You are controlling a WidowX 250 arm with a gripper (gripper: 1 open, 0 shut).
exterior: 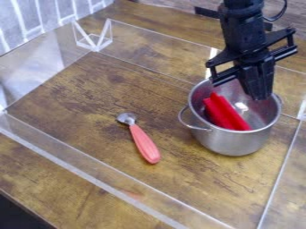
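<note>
A steel pot (219,139) with side handles stands on the right of the wooden table. Inside it a red object (226,114) leans diagonally, with nothing gripping it. My black gripper (250,63) is above the pot at the back, its fingers spread apart, and I see nothing held between them. A peeler-like utensil with a pink handle (142,141) lies on the table left of the pot.
The wooden table (84,116) has clear room to the left and in front. Clear panels run along the left and front edges, and a small white wire frame (93,38) sits at the back left.
</note>
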